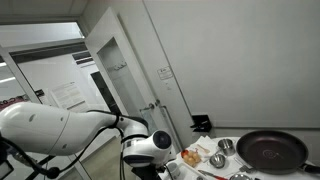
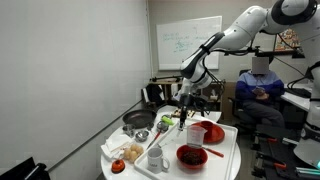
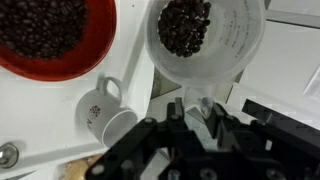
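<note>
In the wrist view, my gripper is shut on the handle of a white cup (image 3: 238,45) with dark beans (image 3: 184,24) inside. A red bowl (image 3: 100,52) holding more dark beans sits to the left of the cup. Below that bowl, a second white mug (image 3: 107,117) lies within view, apart from my fingers. From exterior view 2, the red bowl (image 2: 191,164) stands near the tray's front, with the other white mug (image 2: 155,159) to its left. The fingertips are hidden in exterior view 1.
A dark frying pan (image 1: 272,150) rests at the right of exterior view 1, with small metal cups (image 1: 226,146) beside it. A red dish (image 2: 211,132) lies farther back on the white table. A seated person (image 2: 262,95) is at the right.
</note>
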